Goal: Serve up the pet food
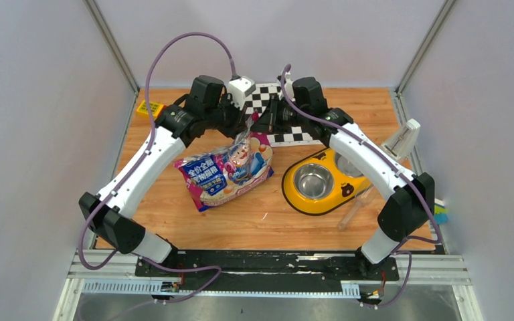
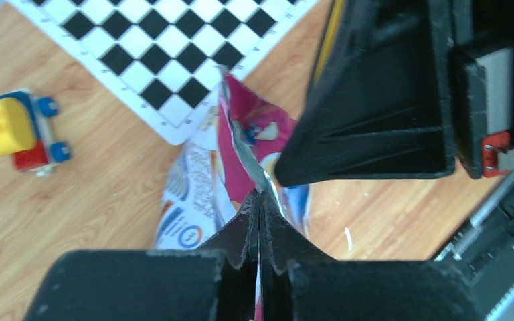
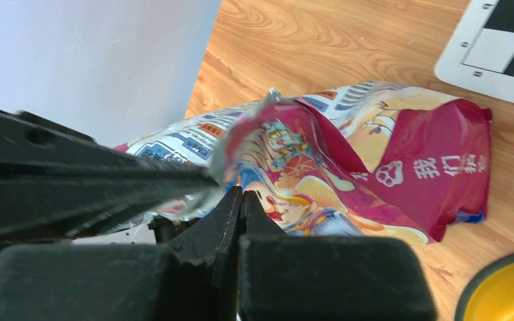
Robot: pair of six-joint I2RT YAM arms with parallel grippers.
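A colourful pet food bag lies on the table left of centre, its top edge raised between my two grippers. In the left wrist view, the bag's upright edge runs down to the tips of my left gripper, which is shut on it. My right gripper is shut too, its tips against the bag's pink printed film; the thin fold between them is mostly hidden. The two grippers nearly meet at the bag's top. A yellow feeder with two metal bowls stands to the right.
A checkered board lies behind the grippers. A toy vehicle sits left of it, and a yellow object at the far left. A clear scoop-like item is beside the feeder under my right arm. The front table is largely clear.
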